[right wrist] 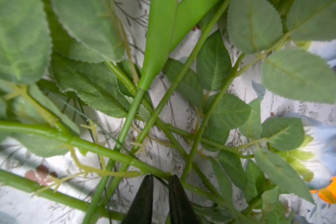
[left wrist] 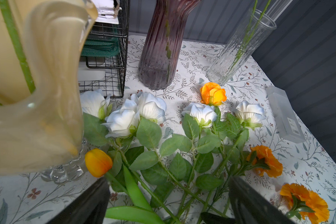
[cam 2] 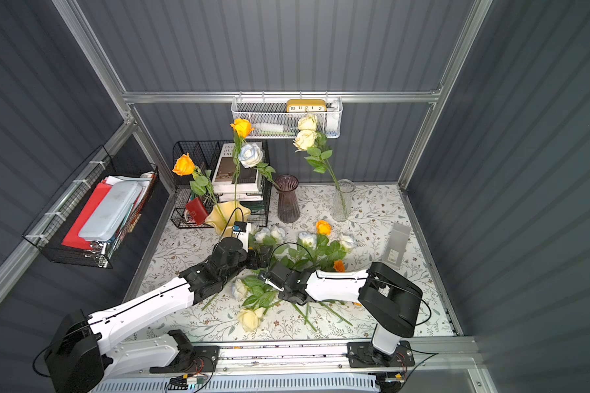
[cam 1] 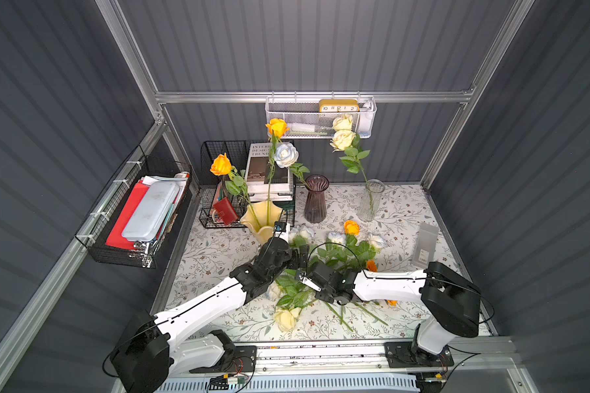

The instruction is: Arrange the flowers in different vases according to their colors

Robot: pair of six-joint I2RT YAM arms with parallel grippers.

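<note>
My left gripper stands open over the flower heap, nothing held between its widely parted fingers. A narrow gap separates the tips of my right gripper, and a green stem [right wrist: 138, 163] crosses at them. White-blue roses [left wrist: 148, 106], an orange tulip [left wrist: 98, 163] and orange carnations [left wrist: 265, 161] lie in the heap. A cream rose [cam 1: 286, 319] rests near the front edge. The cream vase [cam 1: 263, 215] contains two orange roses [cam 1: 221, 165]. A blue-white rose [cam 1: 285, 155] leans from the purple vase [cam 1: 315, 199]. Cream roses [cam 1: 343, 139] rise from the clear vase [cam 1: 371, 200].
Crossing stems and leaves crowd the space around both grippers, which are close together. A clear plastic box [cam 1: 425, 245] lies at the right. Behind the cream vase is a black wire rack [cam 1: 209, 216] with books [cam 1: 268, 171]. Bare tabletop [cam 1: 206, 278] shows at left.
</note>
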